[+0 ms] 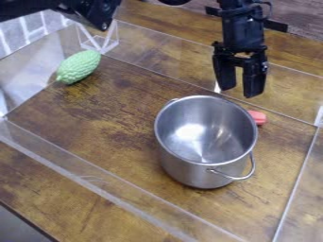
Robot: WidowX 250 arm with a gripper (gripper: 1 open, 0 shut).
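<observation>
The black gripper (237, 78) hangs at the top right over the wooden table, behind the steel pot, its fingers pointing down and spread open with nothing seen between them. The large pot (206, 156) stands right of centre, empty, with wire handles. A small red object (258, 116) lies just behind the pot's right side, partly hidden by it. A pale green bumpy vegetable, like a corn cob or gourd (79, 66), lies at the upper left.
Clear plastic walls run along the table's sides. A clear plastic piece (100, 38) is at the upper left. The table's middle left and lower left are bare.
</observation>
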